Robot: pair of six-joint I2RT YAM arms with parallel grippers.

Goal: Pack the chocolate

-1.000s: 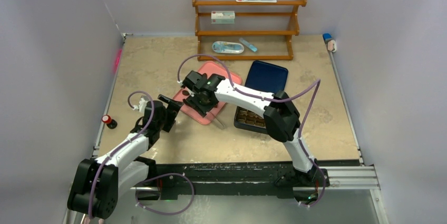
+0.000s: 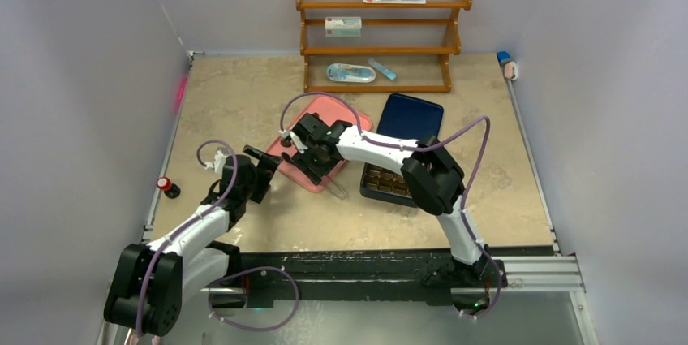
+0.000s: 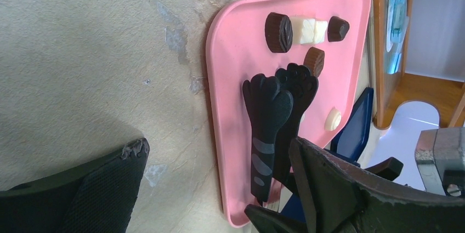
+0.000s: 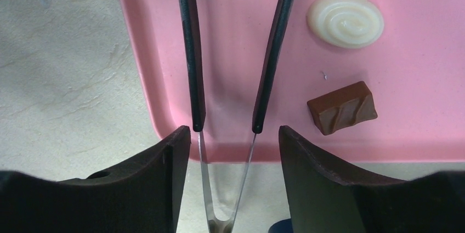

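A pink tray [image 3: 233, 63] holds several chocolates, including a dark piece [image 3: 278, 31], a white piece [image 3: 302, 29], a brown bar [image 4: 341, 107] and a white swirl [image 4: 345, 19]. Black-handled tongs [image 4: 192, 68] lie across the tray, their metal bend past its edge. My right gripper hangs open over the tongs, one finger either side of them, apparently not gripping. My left gripper stands open at the tray's left side, nothing held. A dark box [image 2: 368, 188] with brown compartments is partly hidden under the right arm.
A navy lid [image 2: 410, 114] lies behind the box. A wooden rack [image 2: 377, 89] with packages stands at the back. A red-capped bottle [image 2: 169, 189] is at the left. The back left of the table is clear.
My right arm has shifted slightly toward the front and right over the tongs, its gripper a little lower in the top view. The left arm has not moved.
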